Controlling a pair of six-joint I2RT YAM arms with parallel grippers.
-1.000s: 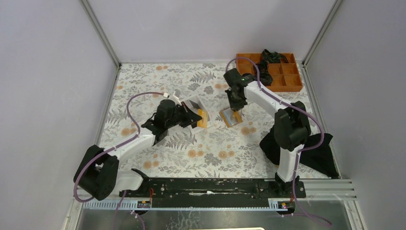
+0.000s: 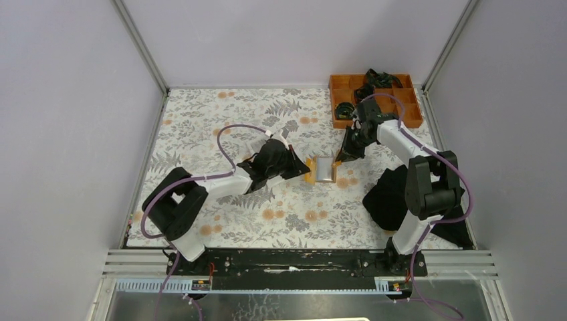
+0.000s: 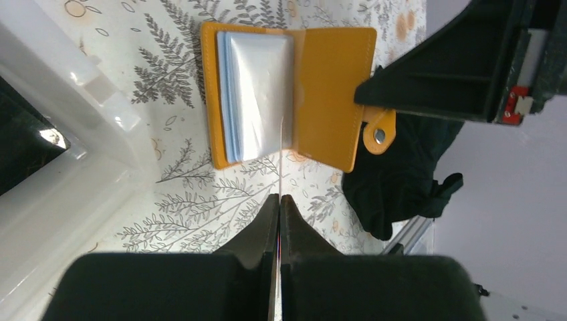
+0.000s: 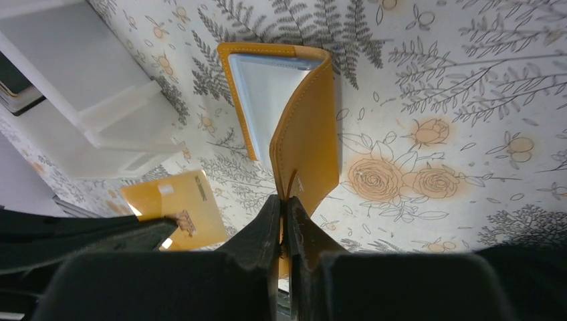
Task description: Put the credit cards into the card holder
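Note:
The orange card holder (image 3: 331, 93) lies open on the floral table, its clear sleeves (image 3: 257, 97) showing. My right gripper is shut on the holder's raised flap (image 4: 307, 134). My left gripper is shut on a thin card, seen edge-on in the left wrist view and as a yellow card (image 4: 184, 210) in the right wrist view, just beside the holder. A white plastic tray (image 3: 114, 180) with dark cards in it lies to the left of the holder, partly under the left arm in the top view.
An orange compartment box (image 2: 404, 114) with black items stands at the back right. Black cloth (image 2: 384, 200) lies at the front right. The table's left half is mostly clear.
My left gripper has moved right with the yellow card, from over the tray towards the holder. My right gripper has moved right, and the holder now lies straighter and more open.

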